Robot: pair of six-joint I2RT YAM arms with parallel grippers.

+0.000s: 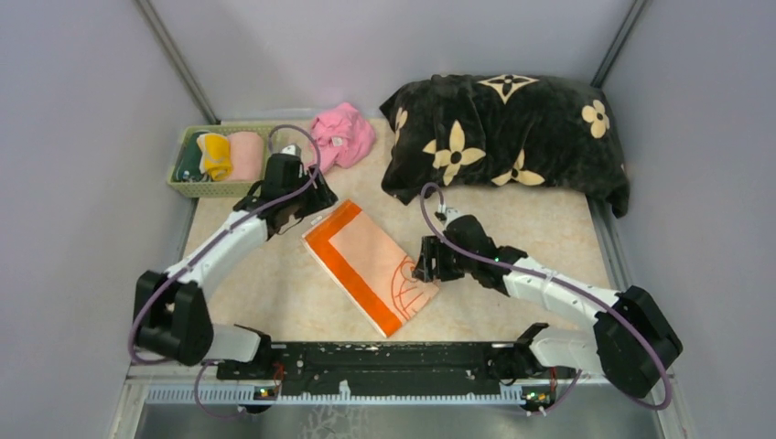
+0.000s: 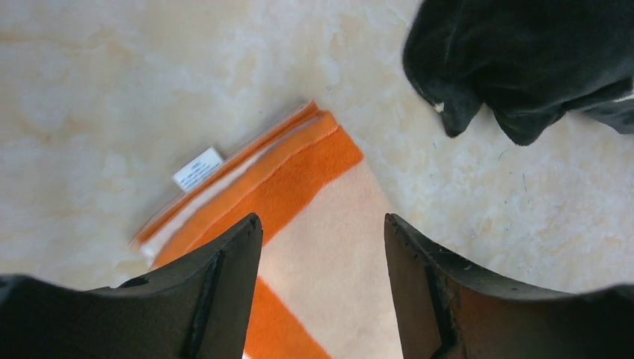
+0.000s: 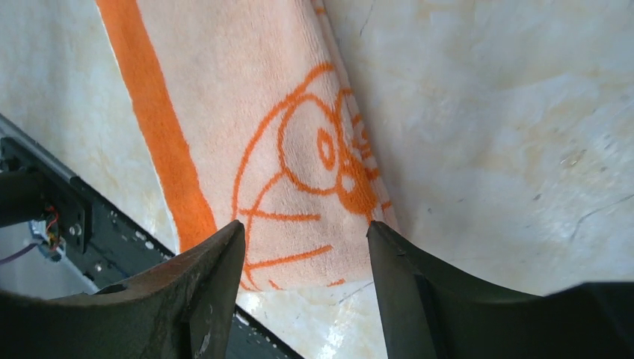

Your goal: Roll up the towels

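A folded peach towel (image 1: 366,251) with an orange border lies slanted on the table, its far end up and to the left, its near end by the table's front. Above its far end is my left gripper (image 1: 331,203); in the left wrist view nothing sits between the parted fingers, and the folded edge with a white tag (image 2: 198,170) shows beyond them. At the towel's lower right end, over the orange drawing, hovers my right gripper (image 1: 418,277). It is open, and the towel (image 3: 284,179) lies flat below its fingers (image 3: 224,262).
At the back left a green basket (image 1: 224,189) holds rolled towels, one yellow (image 1: 216,155). A crumpled pink towel (image 1: 341,133) lies beside it. A large dark blanket (image 1: 512,128) with cream flowers fills the back right. Bare table (image 1: 540,219) shows at the right.
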